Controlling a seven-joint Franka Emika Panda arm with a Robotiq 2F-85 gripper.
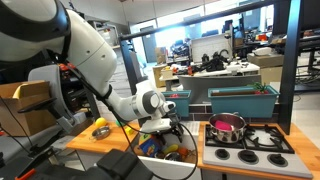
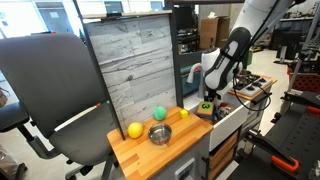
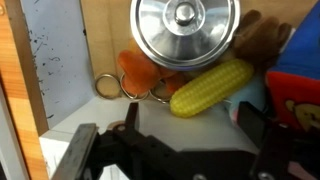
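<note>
My gripper is open, its two dark fingers spread wide with nothing held between them. Just ahead of the gap in the wrist view lies a yellow corn-like piece. Close by are an orange carrot-like piece, silver-coloured rings and a round silver lid with a knob. A red and blue item fills the right side. These things lie in a white open drawer, with the arm reaching down over it.
To the drawer's right stand a silver pot with a pink item inside and a black stovetop with several burners. A metal bowl, a yellow ball and a green ball rest on the wooden counter.
</note>
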